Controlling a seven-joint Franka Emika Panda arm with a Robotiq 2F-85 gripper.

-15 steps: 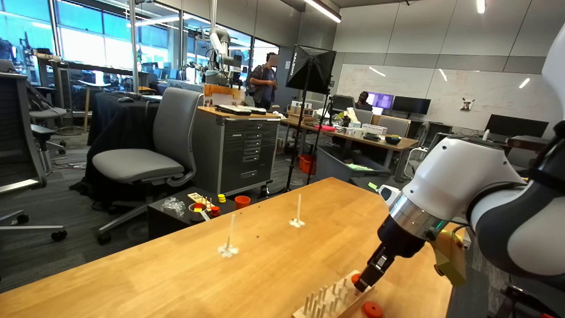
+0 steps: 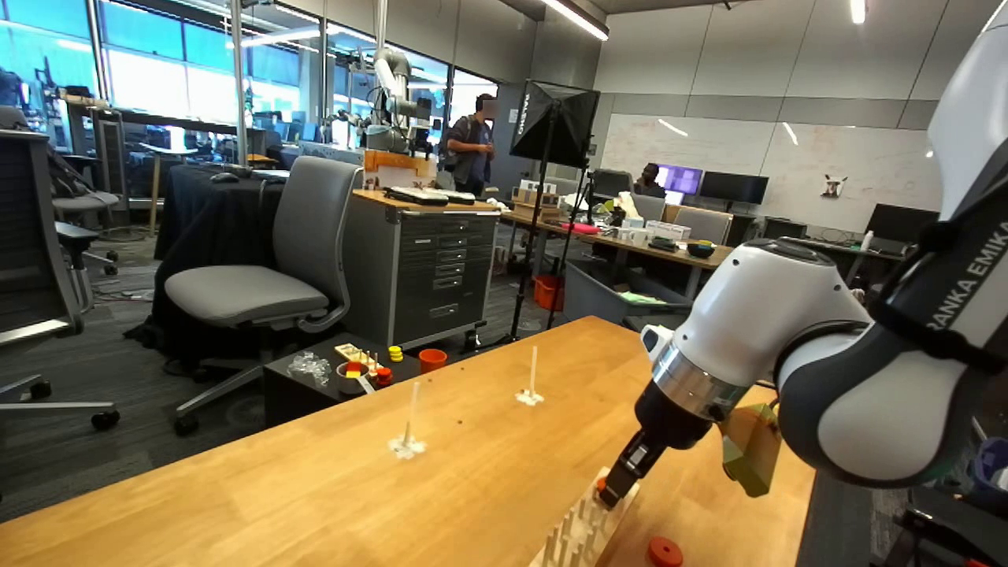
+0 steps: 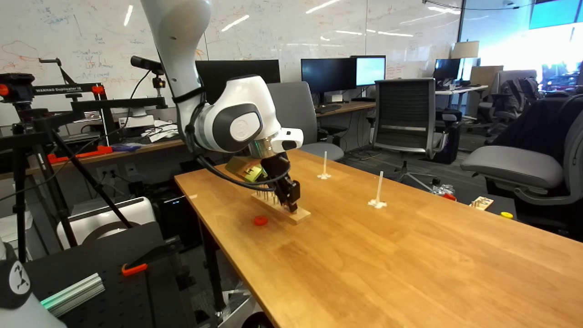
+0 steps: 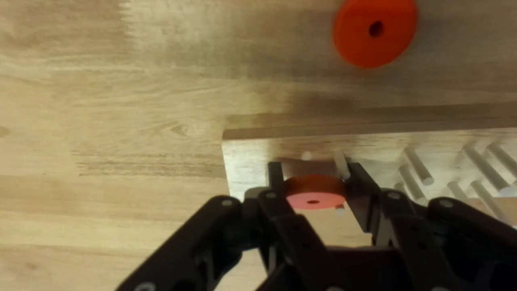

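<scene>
Black-fingered, my gripper is shut on a red disc [image 4: 315, 190] with a small centre hole. The disc lies over the end of a pale wooden pegboard [image 4: 249, 155]. One thin peg [image 4: 341, 165] rises close against the disc and the right finger; whether any peg passes through the disc, I cannot tell. In exterior view 1 the gripper [image 2: 609, 493] is low at the far end of the board. A second red disc [image 4: 375, 31] lies flat on the table, apart from the board.
Several bare pegs [image 4: 419, 167] stand on the rest of the board. Two upright rods, one nearer [image 2: 411, 425] and one farther [image 2: 533, 378], are fixed to the wooden table [image 2: 312, 482]. Open table surface surrounds them.
In exterior view 1 the gripper has moved left and slightly farther back. The board's far end has shifted with it, turning the board away from the loose disc, which has stayed put.
</scene>
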